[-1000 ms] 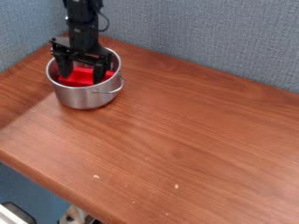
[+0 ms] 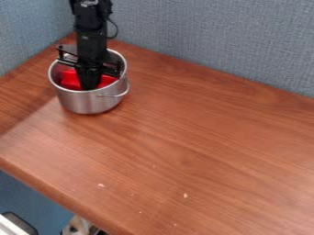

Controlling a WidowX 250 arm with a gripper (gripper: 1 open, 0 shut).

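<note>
A steel pot (image 2: 86, 103) with a wire handle stands on the wooden table near its back left corner. Inside it lies a red object (image 2: 106, 79). My black gripper (image 2: 88, 81) reaches down into the pot from above, its fingers at the red object. The pot's wall and the arm hide part of it, so whether the fingers are shut on it cannot be seen.
The wooden table (image 2: 208, 156) is bare to the right and in front of the pot. Grey padded walls (image 2: 221, 46) border it at the back and left. The table's front left edge drops away at the lower left.
My gripper has moved lower into the pot, and its fingers appear closer together than before. The pot stands in about the same place.
</note>
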